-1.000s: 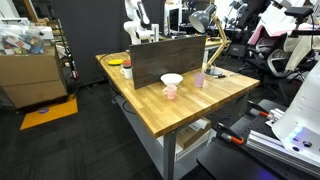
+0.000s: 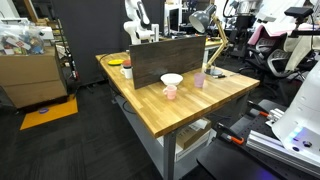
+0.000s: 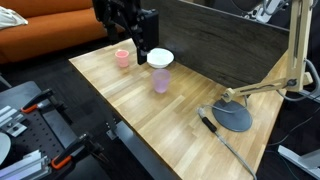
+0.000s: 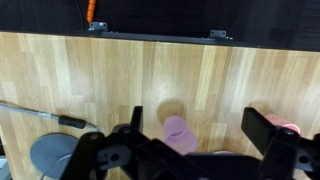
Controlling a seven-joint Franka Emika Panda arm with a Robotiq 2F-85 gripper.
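Observation:
A translucent purple cup [image 3: 161, 80] stands on the wooden table [image 3: 185, 125], near a white bowl [image 3: 160, 53]. Farther along is a pink cup [image 3: 122, 58]; both cups also show in exterior view 1, either side of the bowl [image 2: 172, 79]. High over the table, my gripper [image 3: 127, 46] is open and empty. In the wrist view, the purple cup [image 4: 178, 135] appears low in the frame between the spread fingers, well below them. To the right there, the pink cup [image 4: 283, 122] is partly hidden by the other finger.
A lamp base [image 3: 233, 117] and a dark-handled tool with a cable [image 3: 209, 124] occupy one side of the table. A dark panel [image 2: 165, 61] rises behind the bowl. Bare wood lies between the purple cup and the table's front edge.
My arm and gripper have come into exterior view 1 at the upper right, moving leftward and lower in the picture. The cups and bowl have stayed put.

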